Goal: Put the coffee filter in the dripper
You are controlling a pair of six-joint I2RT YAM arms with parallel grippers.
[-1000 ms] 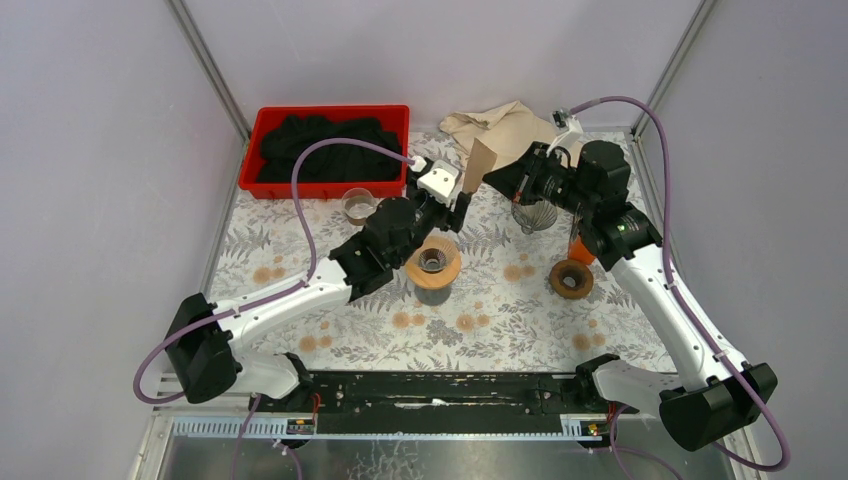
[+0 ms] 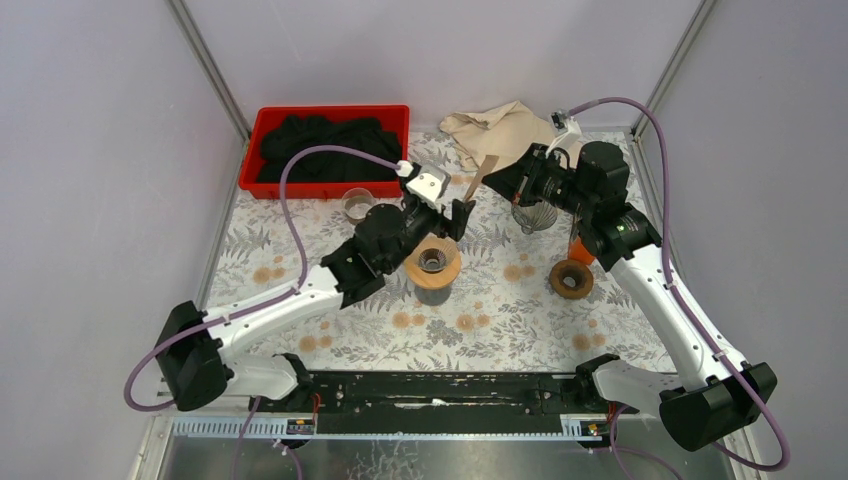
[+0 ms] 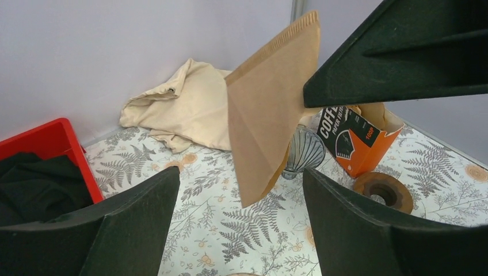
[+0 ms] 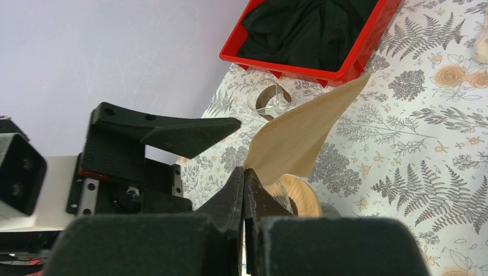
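Note:
A brown paper coffee filter (image 2: pixel 482 176) hangs in the air, my right gripper shut on its edge; in the left wrist view the filter (image 3: pixel 267 109) appears tilted, with a slight opening along one side. My left gripper stands open, the filter's lower tip showing in the gap between its fingers; contact cannot be told. In the top view the left gripper (image 2: pixel 460 217) is just left of and below the filter. Under that arm is the ribbed dripper (image 2: pixel 433 259) in a wooden ring (image 2: pixel 449 271), partly hidden by the filter in the right wrist view.
A red bin (image 2: pixel 257 189) with dark cloth sits back left, a small glass (image 2: pixel 358 204) before it. Beige cloth (image 2: pixel 497 130) lies at the back. On the right are a ribbed glass piece (image 2: pixel 535 217), an orange filter box (image 3: pixel 359 144) and a brown ring (image 2: pixel 571 280).
The filter has turned from showing its broad face to nearly edge-on in the top view. My left gripper drew slightly left. The right arm has stayed still.

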